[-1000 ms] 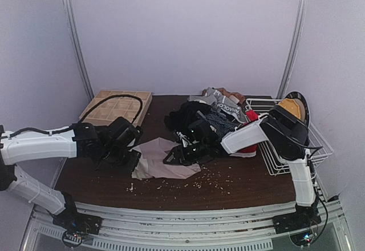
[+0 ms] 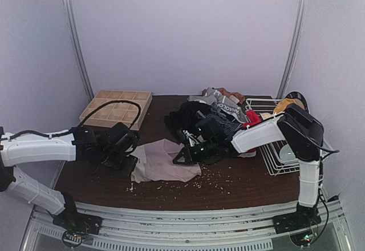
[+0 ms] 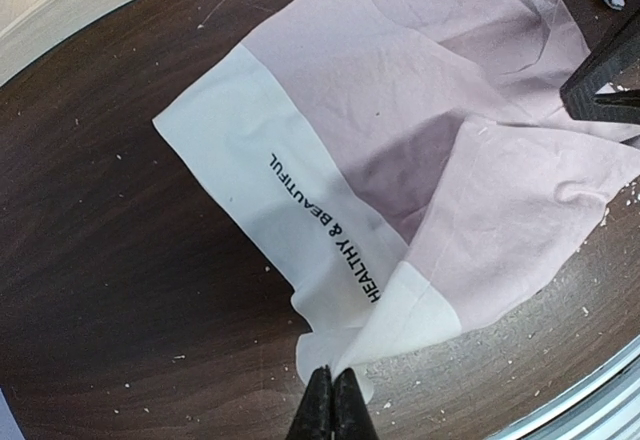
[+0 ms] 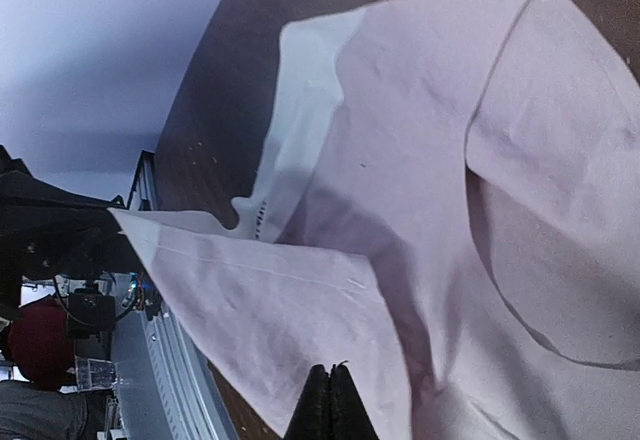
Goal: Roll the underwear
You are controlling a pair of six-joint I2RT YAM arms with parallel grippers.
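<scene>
The pink underwear [image 2: 162,157] lies spread on the dark table, creased, with one front flap folded over. Its white waistband [image 3: 245,125] carries black lettering. At a waistband corner my left gripper is shut on the cloth and draws that corner up. My right gripper is shut with nothing between its fingers, above the pink cloth. The folded edge [image 4: 345,260] runs just beyond those fingertips, outside them. In the left wrist view one dark finger [image 3: 600,100] of the right gripper shows at the right border, over the garment.
A wooden compartment tray [image 2: 117,111] stands at the back left. Behind the garment is a heap of dark and grey clothes [image 2: 217,114]. A white wire rack [image 2: 279,162] holds dishes at the right. Small crumbs are scattered on the table's front, otherwise clear.
My right gripper has shifted right. Its fingers closed just short of the pink underwear's folded edge and caught none of the cloth. My left gripper moved slightly early on, still gripping its corner.
</scene>
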